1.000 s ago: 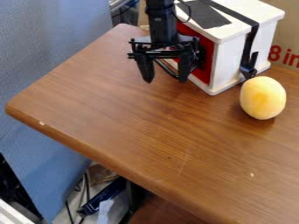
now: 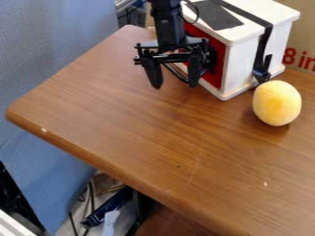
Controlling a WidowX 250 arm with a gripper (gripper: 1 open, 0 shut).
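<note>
My black gripper (image 2: 174, 69) hangs at the top centre of the view, over the back of the wooden table, in front of the red face of a white box (image 2: 237, 83) with black straps. Its fingers point down and stand apart, with nothing visible between them. A pale yellow egg-shaped object (image 2: 277, 103) sits on the table to the right, in front of the box and apart from the gripper.
The wooden table (image 2: 147, 138) is bare across its left and front. Its left edge borders a blue-grey padded surface (image 2: 50, 83). A cardboard box (image 2: 300, 46) stands behind at the right.
Compared with one second ago, my gripper has shifted very slightly; the box and yellow object stay in place.
</note>
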